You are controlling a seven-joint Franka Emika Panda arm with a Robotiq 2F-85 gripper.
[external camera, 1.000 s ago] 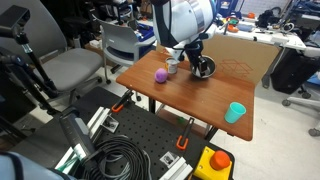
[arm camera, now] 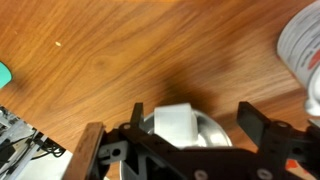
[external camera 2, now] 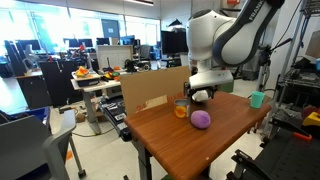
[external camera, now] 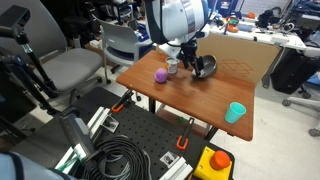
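Note:
My gripper stands open in the wrist view, its dark fingers apart on either side of a small pale object point(arm camera: 176, 126). That object appears inside a round metal pot point(arm camera: 213, 133), whose rim shows between the fingers; I cannot tell whether they touch it. In exterior view 1 the dark pot point(external camera: 206, 67) sits toward the far side of the wooden table, right beside the gripper point(external camera: 190, 62). A white mug point(arm camera: 301, 52) is at the right of the wrist view. In exterior view 2 the gripper is easy to make out behind the can and the purple ball.
A purple ball point(external camera: 161, 75) rests on the table near the mug point(external camera: 172, 66). The teal cup point(external camera: 235, 112) stands apart at the right edge. Bare tabletop point(external camera: 195, 98) lies between them. An orange-red button point(external camera: 220, 160) is in front of the table.
My arm has shifted slightly left in exterior view 1, and more of the pot shows beside the gripper. The ball and the teal cup have stayed in place.

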